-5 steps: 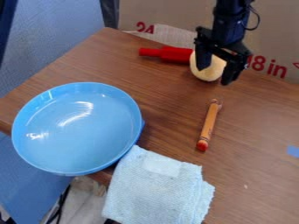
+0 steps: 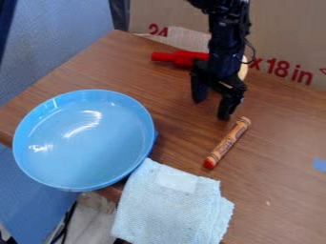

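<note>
My black gripper point(image 2: 213, 100) hangs low over the table at upper middle, its fingers apart and pointing down. Just in front and right of it lies an orange crayon-like stick point(image 2: 230, 141) with a red end. A red cylinder point(image 2: 171, 56) lies behind the gripper, beside a pale round object point(image 2: 242, 70) mostly hidden by the arm.
A blue plate point(image 2: 83, 137) sits at the left, with a folded light-blue cloth point(image 2: 170, 212) at the front. The wooden table point(image 2: 287, 191) is clear at the right. Cardboard point(image 2: 293, 33) stands at the back.
My gripper has moved down and toward the front-left, now covering much of the pale round object. The orange stick's upper end has shifted to the right.
</note>
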